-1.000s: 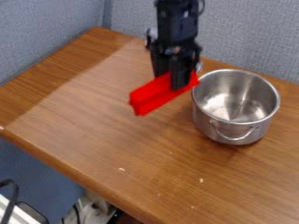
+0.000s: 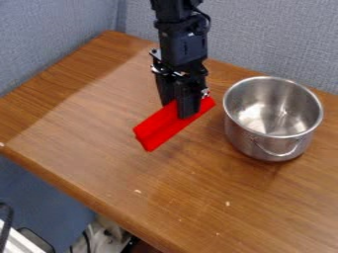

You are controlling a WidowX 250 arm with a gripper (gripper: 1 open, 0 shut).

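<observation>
My black gripper (image 2: 184,97) reaches down from the top centre and is shut on a red oblong block (image 2: 161,126), held at a slant just left of the steel pot. The shiny steel pot (image 2: 272,137) stands upright on the right of the wooden table. Whether the block touches the table I cannot tell.
The wooden table (image 2: 145,193) is bare on the left and in front. Grey padded walls close the back and left side. Beyond the table's front left edge are a floor and some cables.
Over the last second the gripper and red block moved leftward, away from the pot, and came lower in view. The pot looks about where it was.
</observation>
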